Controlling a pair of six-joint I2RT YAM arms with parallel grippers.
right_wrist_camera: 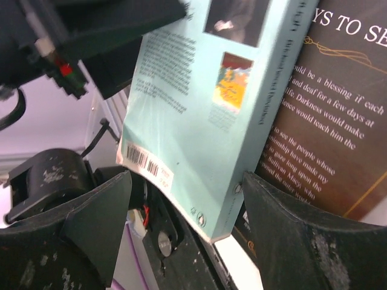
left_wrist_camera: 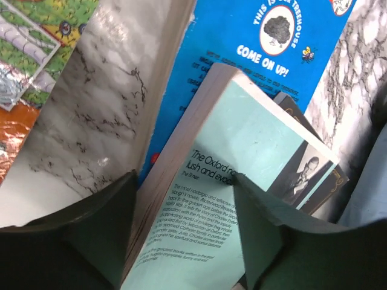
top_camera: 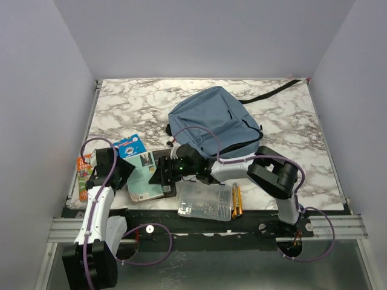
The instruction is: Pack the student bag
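Observation:
A pale green paperback (top_camera: 143,179) lies near the table's front left, over a dark book (right_wrist_camera: 329,127) and a corner of a blue book (left_wrist_camera: 224,57). From the left, my left gripper is at its page edge, one finger beside the edge and the other over the cover, fingers apart. My right gripper stands at the barcode corner, its parted fingers to either side of it; whether they touch the book I cannot tell. The blue-grey bag (top_camera: 211,118) lies flat at the table's back middle.
Close to the right gripper are a clear plastic case (top_camera: 205,200) and a yellow-orange tool (top_camera: 236,202) along the front edge. A colourful book (left_wrist_camera: 42,54) lies at far left. Marble tabletop is free behind the books and at right.

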